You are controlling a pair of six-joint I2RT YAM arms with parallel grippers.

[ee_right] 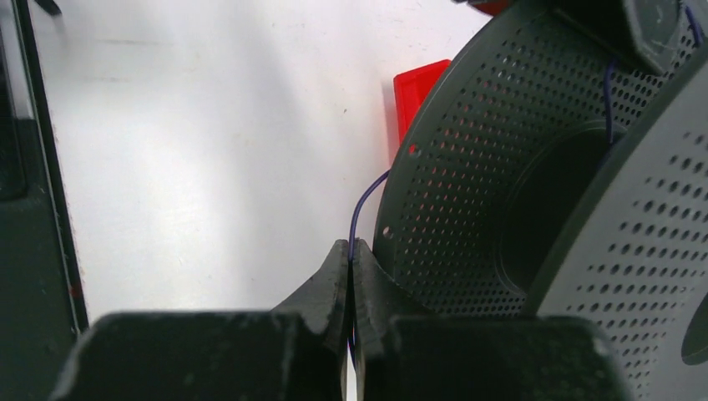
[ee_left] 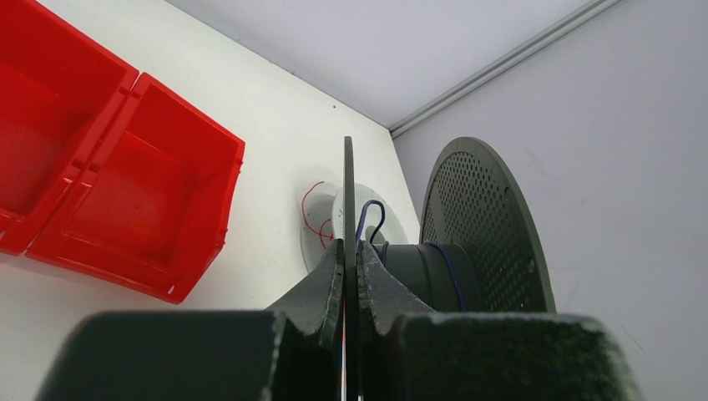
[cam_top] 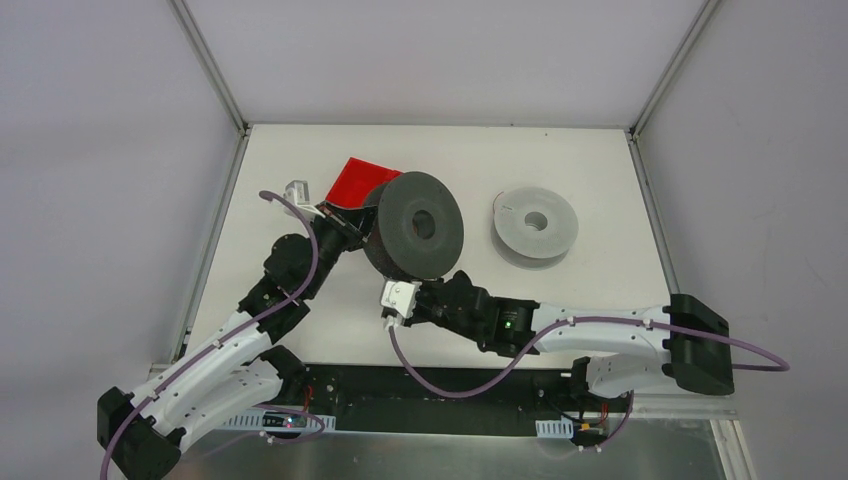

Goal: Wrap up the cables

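A dark grey spool [cam_top: 440, 205] with perforated flanges is held up off the table, tilted on edge. My left gripper [cam_top: 371, 213] is shut on the thin rim of one flange [ee_left: 349, 180], seen edge-on between its fingers. Purple cable [ee_left: 453, 276] shows around the hub, with a small loop rising close to the left fingertips. Beside the spool's lower edge, my right gripper is shut on the thin purple cable [ee_right: 361, 202], which runs up over the flange edge and hangs below the fingers. The right fingertips are partly hidden in the top view.
Red bins [ee_left: 159, 200] stand behind and left of the spool. A lighter grey spool [cam_top: 515, 230] lies flat at the right; red wire [ee_left: 311, 219] shows there in the left wrist view. The table's front centre is largely clear.
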